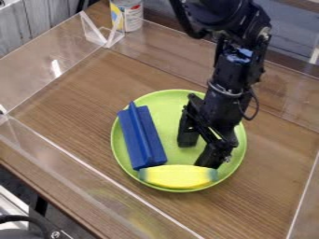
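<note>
A green round plate rests on the wooden surface. On its left side lies a blue object, with a yellow banana-like piece along its front edge. My black gripper is low over the right and middle of the plate, just behind the yellow piece. Its fingers are dark and stand apart, open, with nothing held between them.
A can stands at the back left beside some clear plastic. Clear panels edge the wooden surface on the left. The wood to the left and right of the plate is bare.
</note>
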